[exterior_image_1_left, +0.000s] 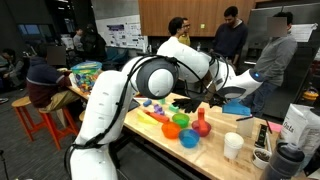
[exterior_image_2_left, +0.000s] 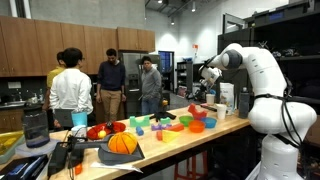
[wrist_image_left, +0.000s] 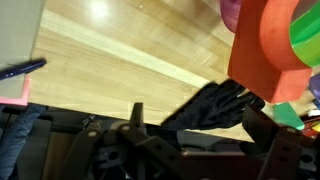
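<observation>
My gripper is open in the wrist view, its dark fingers wide apart with nothing between them. Beyond the fingers a crumpled black cloth (wrist_image_left: 212, 106) lies near the table edge. In exterior view 1 my arm reaches over the table, and black material (exterior_image_1_left: 186, 103) lies beneath it. A thick red block (wrist_image_left: 245, 65) with a green bowl (wrist_image_left: 307, 38) beside it stands at the upper right of the wrist view. Clear space shows between the cloth and the left finger.
Red (exterior_image_1_left: 201, 128), blue (exterior_image_1_left: 189, 139) and green bowls (exterior_image_1_left: 180, 119) stand on the table, with a white cup (exterior_image_1_left: 233, 146) nearby. A dark pen (wrist_image_left: 22, 69) lies at the wrist view's left. Bare wood fills its middle. People stand behind the table.
</observation>
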